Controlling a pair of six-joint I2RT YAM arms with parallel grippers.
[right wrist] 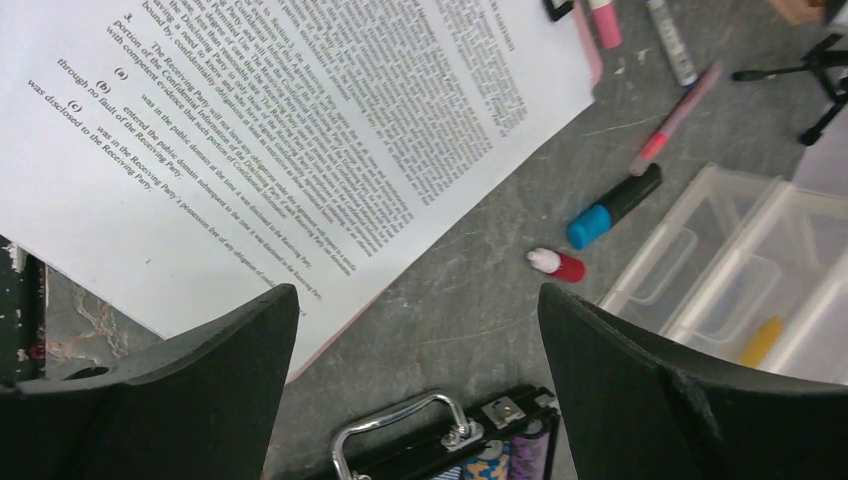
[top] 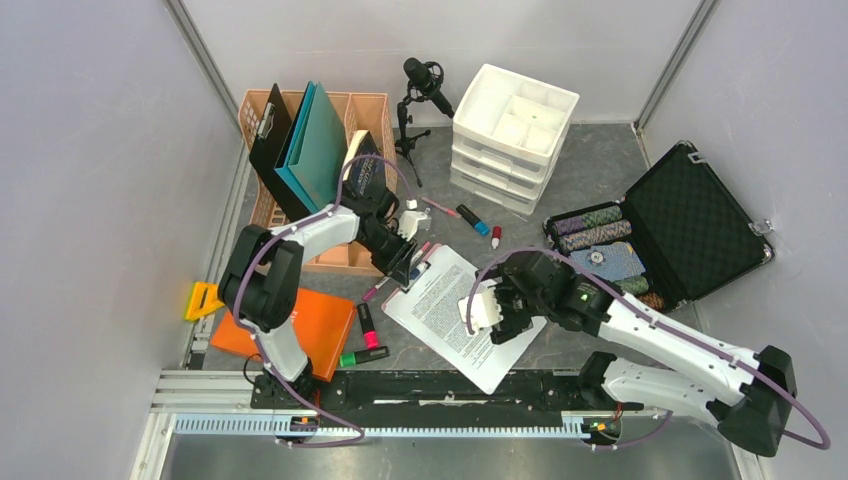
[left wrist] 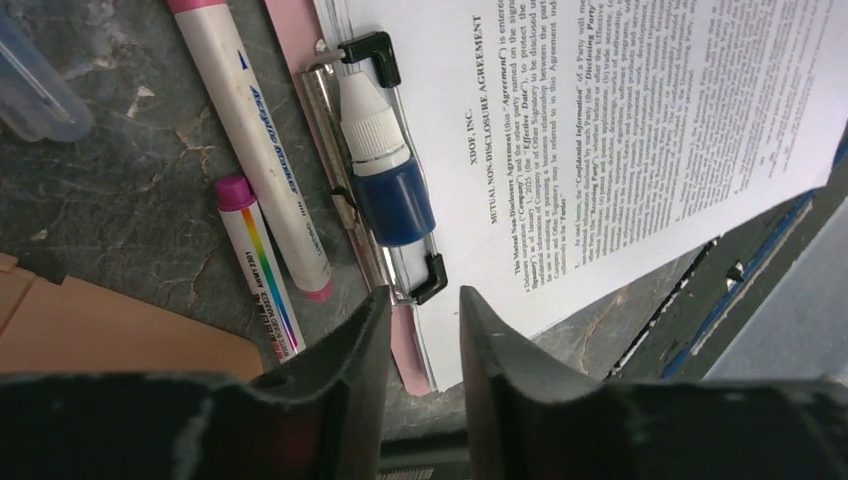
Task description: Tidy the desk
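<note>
A clipboard of printed paper [top: 455, 330] lies on the desk. At its clip sits a white-capped bottle with a blue body [left wrist: 393, 200], beside a white marker [left wrist: 255, 150] and a rainbow-striped marker [left wrist: 258, 275]. My left gripper hangs just above the clip end, fingers part apart, nothing seen between them. My right gripper is open over the paper's right part. A blue-black marker [right wrist: 612, 208], a pink pen [right wrist: 672, 120] and a small red bottle [right wrist: 556, 264] lie nearby.
A wooden organizer with binders [top: 315, 140] and a microphone [top: 425, 85] stand at the back, beside white drawers [top: 510, 120]. An open case [top: 710, 220] is at right; an orange folder [top: 320, 330] and markers lie front left. Bare desk shows right of the paper.
</note>
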